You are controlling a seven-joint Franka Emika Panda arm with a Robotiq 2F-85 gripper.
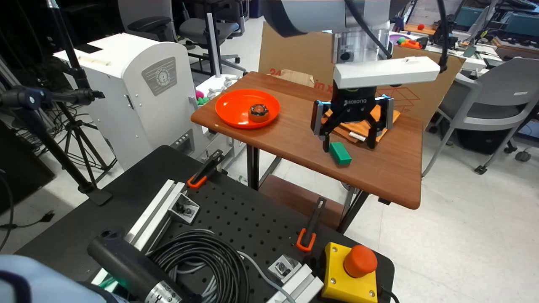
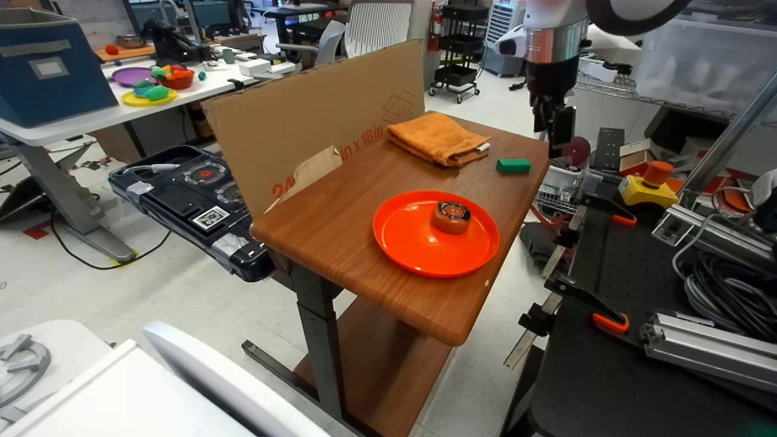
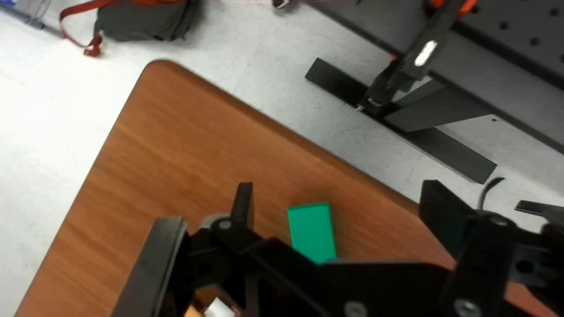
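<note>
My gripper (image 1: 349, 146) hangs open above the wooden table, its fingers wide apart with nothing between them. A green block (image 1: 340, 153) lies flat on the tabletop below it, towards the near edge. In the wrist view the green block (image 3: 312, 232) shows between the two spread fingers, nearer the left one, its lower end hidden by the gripper's body. From the second exterior view, the green block (image 2: 513, 166) lies clear of my gripper (image 2: 555, 145), which is higher and to the right.
An orange plate (image 2: 404, 244) bearing a round brown object (image 2: 450, 218) stands at the table's other end. A folded orange cloth (image 2: 437, 138) lies behind the block. Cardboard (image 2: 313, 120) lines the back edge. Bare wood separates plate and block.
</note>
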